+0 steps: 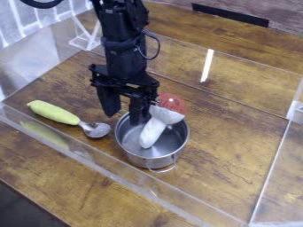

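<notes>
My black gripper [124,102] hangs above the left rim of a steel pot [154,155], its fingers pointing down; whether anything is between them is hard to make out. In the pot rests a white elongated object [154,130] with a red piece [171,102] at its upper end. A metal spoon with a thick pale yellow-green handle [53,113] lies on the wooden table to the left.
Clear plastic panels border the table [225,168] at the left, front and right. The wooden surface to the right of and behind the pot is mostly free.
</notes>
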